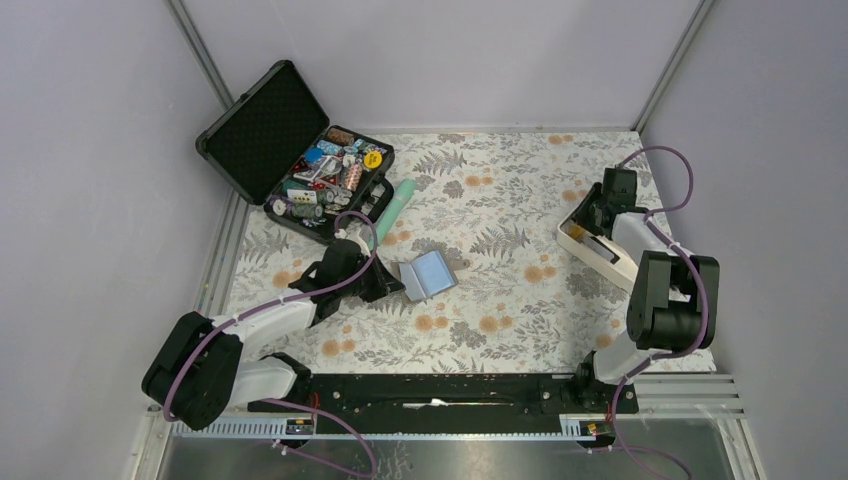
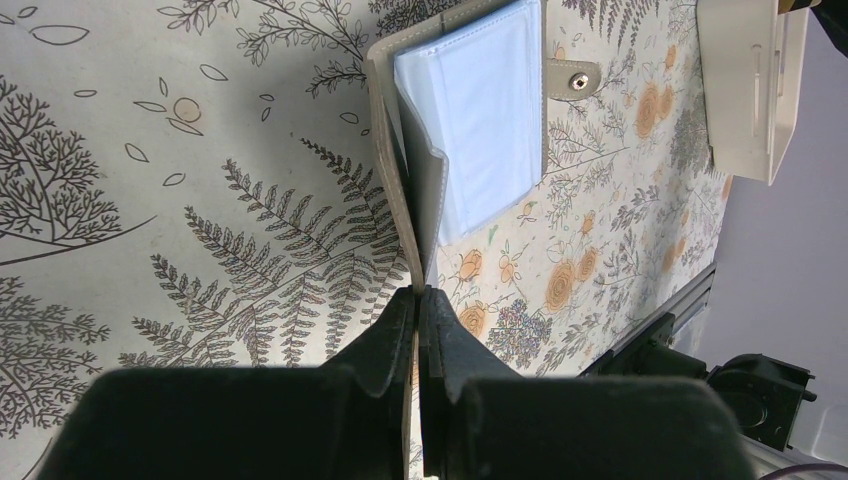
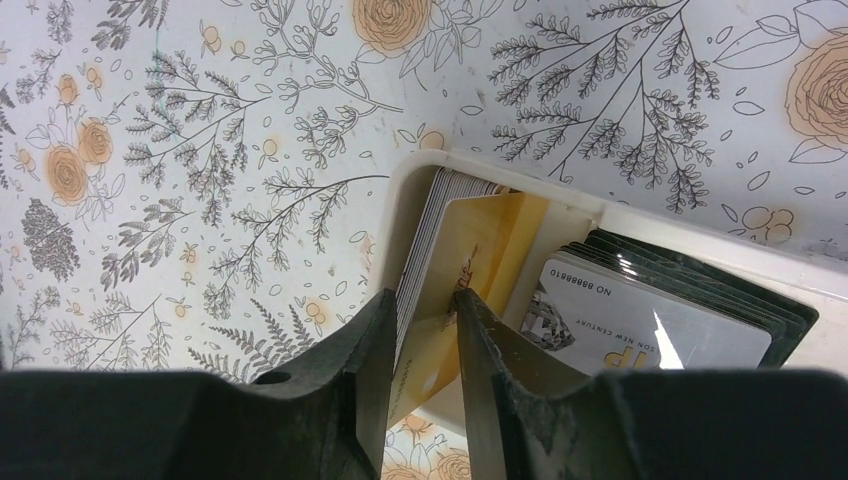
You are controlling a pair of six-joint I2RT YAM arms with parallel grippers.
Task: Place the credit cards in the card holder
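In the top view the card holder [image 1: 433, 273] lies spread on the table left of centre, its clear bluish sleeves [image 2: 485, 110] facing up. My left gripper is shut on the edge of its grey cover flap [image 2: 388, 160]. Far to the right, my right gripper reaches into a white bin [image 3: 735, 232] of cards. A gold card [image 3: 470, 250] leans between its fingers, which stand part open with a gap around it. White-edged cards [image 3: 436, 235] stand packed behind the gold one. In the bin's other compartment are silver-white cards [image 3: 640, 322] and dark ones [image 3: 700, 285].
An open black case [image 1: 265, 135] full of small items stands at the back left, with a green roll [image 1: 393, 210] beside it. Clear patterned tabletop [image 1: 500, 285] stretches between the holder and the bin.
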